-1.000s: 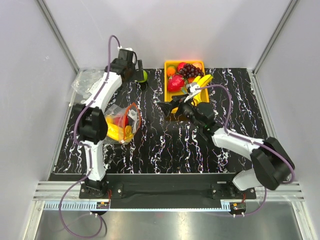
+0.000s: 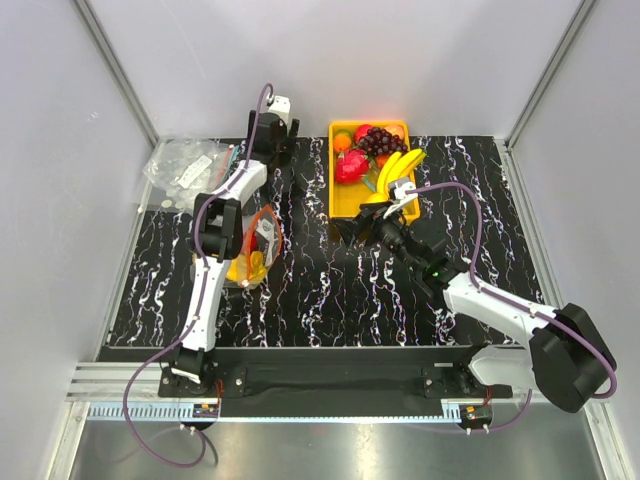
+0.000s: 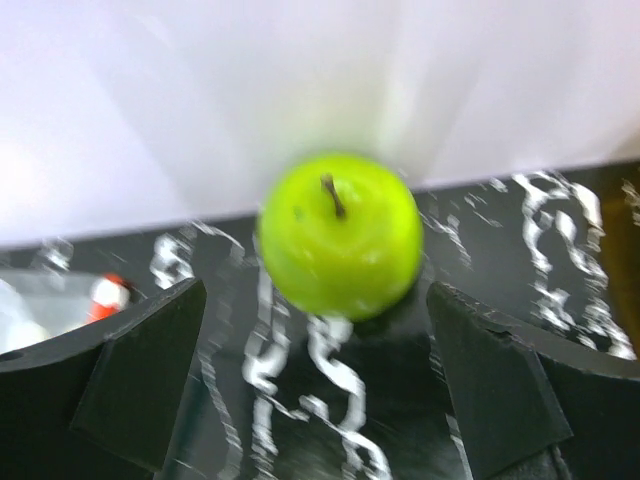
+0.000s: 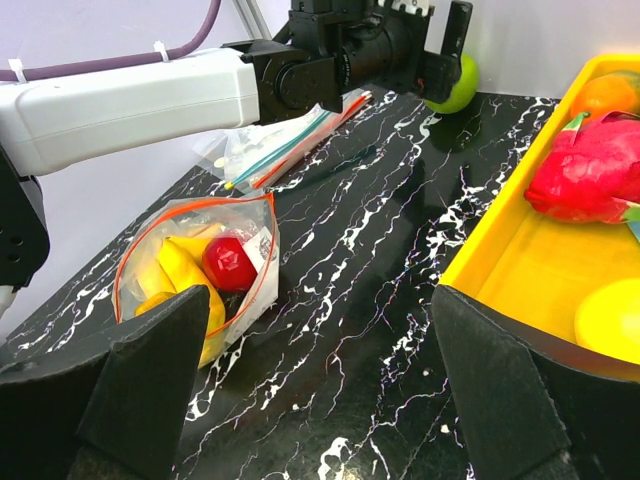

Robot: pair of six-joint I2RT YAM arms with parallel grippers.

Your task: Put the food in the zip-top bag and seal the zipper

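A green apple (image 3: 340,236) rests on the dark marbled table close to the back wall. My left gripper is open, the apple ahead of it and roughly centred between the fingers, not gripped. From the right wrist side the same apple (image 4: 459,86) shows partly behind the left gripper. The zip top bag (image 4: 205,270) stands with its orange-edged mouth open, holding a red fruit (image 4: 229,264) and a yellow banana (image 4: 190,280). Over the front of the yellow tray, my right gripper (image 2: 357,228) is open with nothing between its fingers.
The yellow tray (image 2: 345,202) holds a dragon fruit (image 2: 352,166), grapes (image 2: 381,141), bananas (image 2: 398,168) and other fruit. Flat empty bags (image 2: 185,170) lie at the back left. Between the open bag and the tray the table is bare.
My left gripper has moved right and now covers the green apple in the top view. My right arm shifted slightly right. The open bag has stayed in place.
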